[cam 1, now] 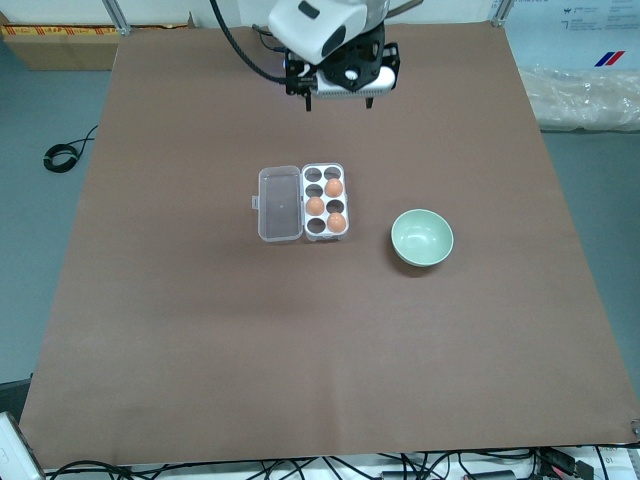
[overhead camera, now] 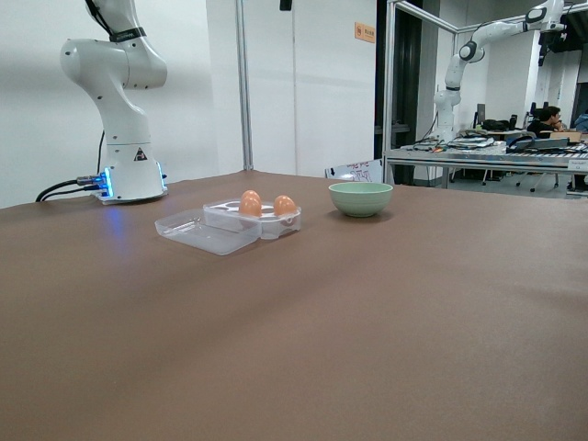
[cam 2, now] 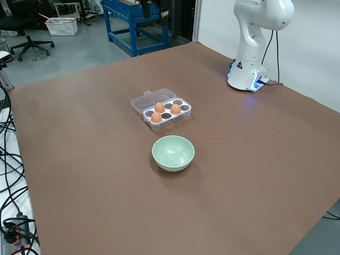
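My gripper (cam 1: 339, 102) hangs at the far edge of the table in the left view, above and behind the egg box, with its two black fingers apart and nothing seen between them. A clear plastic egg box (cam 1: 326, 200) lies open with its lid (cam 1: 279, 205) flat to one side; several brown eggs (cam 2: 175, 109) sit in some of its holes, others are empty. A mint green bowl (cam 1: 422, 237) stands apart beside the box, empty.
The brown table (cam 1: 320, 350) is otherwise clear all round. Cables (cam 2: 10, 170) run along one side off the table, and the white robot base (cam 2: 244, 74) stands at the table's edge.
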